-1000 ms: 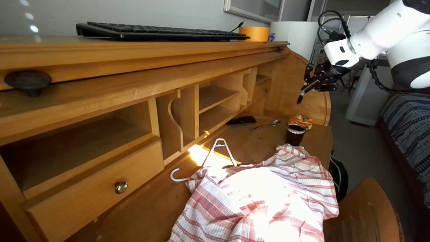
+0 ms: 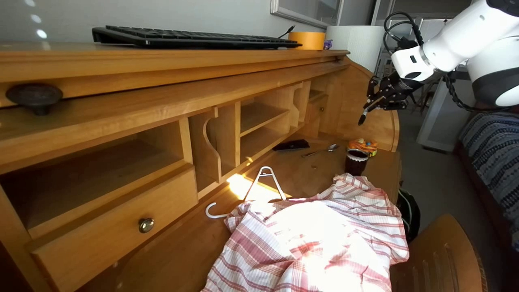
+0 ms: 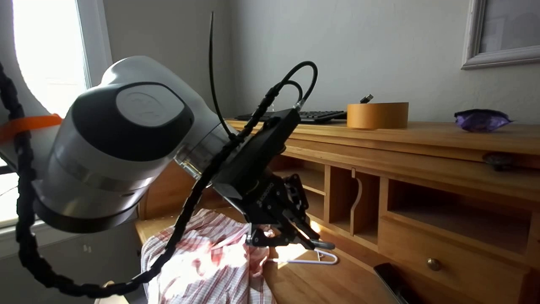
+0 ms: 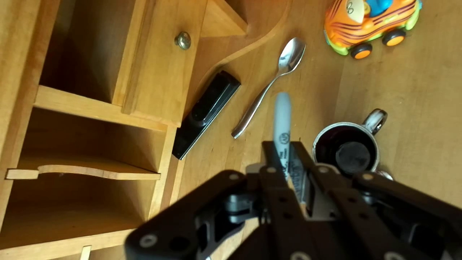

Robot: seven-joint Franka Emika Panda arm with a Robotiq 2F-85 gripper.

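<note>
A marker [image 4: 282,121] with a grey end is held between the fingers of my gripper, which is shut on it. In exterior view 1 the gripper [image 2: 380,99] hangs in the air above the right end of the desk, the marker's dark tip [image 2: 362,119] slanting down and to the left. Exterior view 2 shows the marker's grey end [image 3: 324,245] sticking out past the fingers. Below, in the wrist view, a dark mug [image 4: 346,149] stands upright to the right of the marker, and a spoon [image 4: 264,93] lies to its left.
A black object [image 4: 206,113] lies beside the cubbies; an orange toy car [image 4: 372,21] stands beyond the mug. A plaid cloth [image 2: 316,238] and a white hanger [image 2: 262,177] cover the nearer desk. Bare wood shows between spoon and mug.
</note>
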